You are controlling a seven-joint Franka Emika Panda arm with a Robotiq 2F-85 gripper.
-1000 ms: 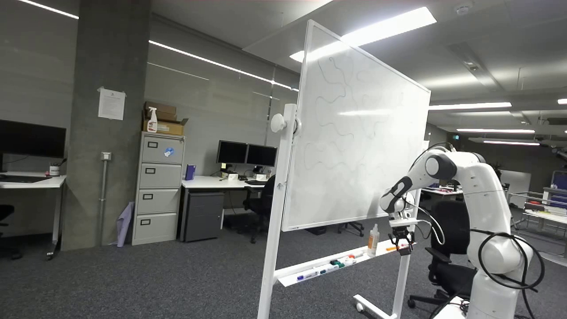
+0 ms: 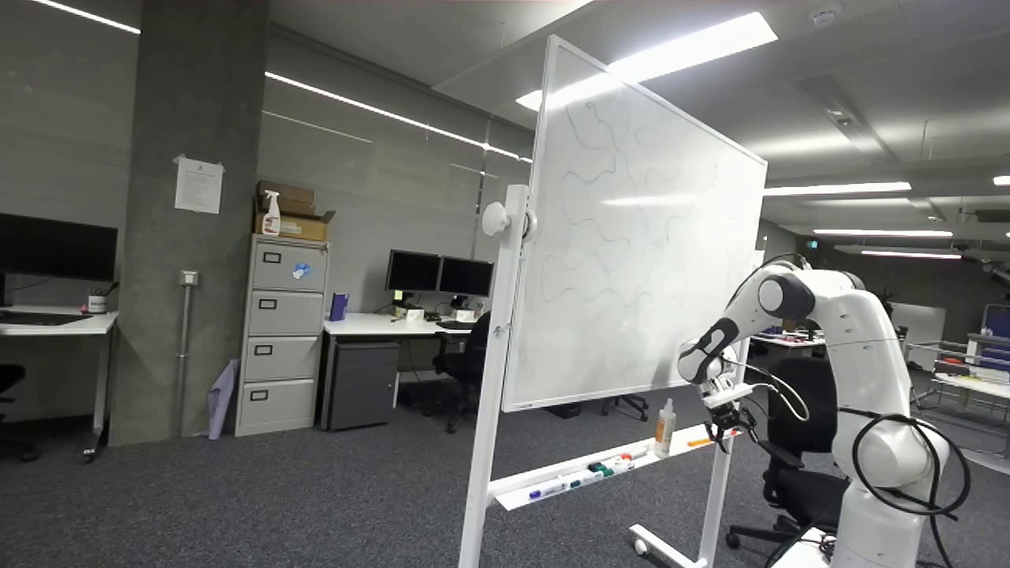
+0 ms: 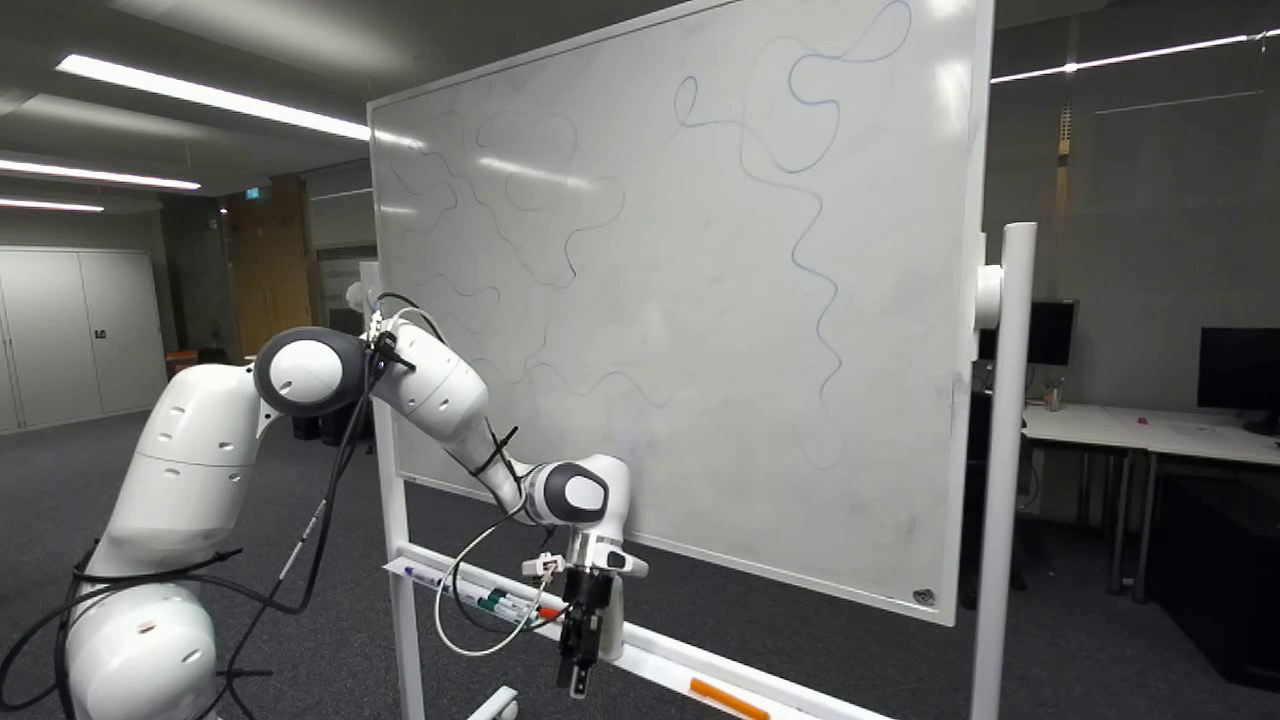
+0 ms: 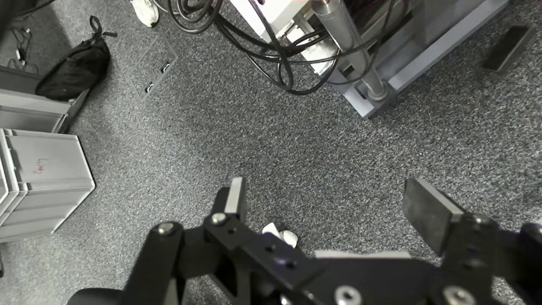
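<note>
A white whiteboard with faint wavy pen lines stands on a wheeled frame. Below the board in exterior view 2, my gripper points down in front of the tray. It is open in the wrist view, its two fingers far apart, and carpet and a small white object on the floor show between them. On the tray stands a clear spray bottle with an orange label, partly behind my gripper in exterior view 2. Several markers lie at one end of the tray. An orange stick-like item lies further along.
Beneath my wrist are cables, a metal post and a grey crate on the floor. A black office chair stands behind the arm in exterior view 1. Carpet around the board's frame is mostly clear.
My gripper has turned and tilted slightly, its fingertips shifting a little to the right in exterior view 1. The board, bottle and markers have stayed put.
</note>
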